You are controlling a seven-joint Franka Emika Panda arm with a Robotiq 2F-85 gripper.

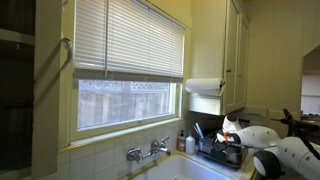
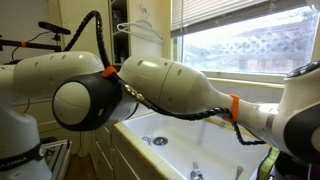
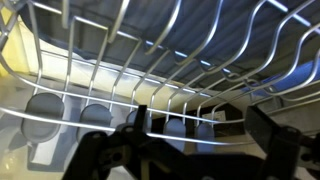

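Note:
A dish rack of metal wire fills most of the wrist view, empty of dishes where it shows. My gripper is open over it, its two dark fingers well apart and only wires and the space below between them. Several grey rounded pieces show under the wires along the lower left; I cannot tell what they are. In exterior view 1 the dark rack stands at the right end of the sink, with the white arm reaching over it. The fingertips are too small to make out there.
A white sink lies left of the rack, with a wall faucet above it. Soap bottles stand by the rack. Overhead hang a paper towel roll and a cabinet. In exterior view 2 the arm crosses before the sink.

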